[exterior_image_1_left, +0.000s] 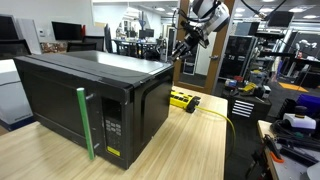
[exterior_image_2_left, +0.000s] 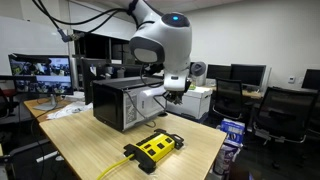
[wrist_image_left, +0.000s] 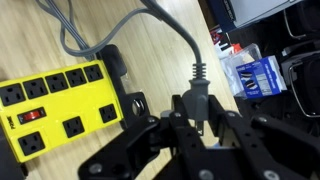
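Note:
In the wrist view, a grey plug (wrist_image_left: 198, 84) with its cord curving up and away is between the fingers of my gripper, which is shut on it. To its left lies a yellow power strip (wrist_image_left: 58, 105) with black sockets and a red switch. The plug is apart from the strip, out over the table's edge side. From the second exterior view, the strip (exterior_image_2_left: 155, 150) rests on the wooden table in front of the black microwave (exterior_image_2_left: 122, 106). My gripper (exterior_image_2_left: 176, 97) hangs above and behind the strip there.
The microwave (exterior_image_1_left: 85, 108) fills much of the table's left side, with a green strip on its front corner. A yellow cord (exterior_image_1_left: 229, 120) trails off the strip. Bare tabletop (exterior_image_1_left: 185, 150) lies at the front. Office chairs (exterior_image_2_left: 283, 110) stand beyond the table.

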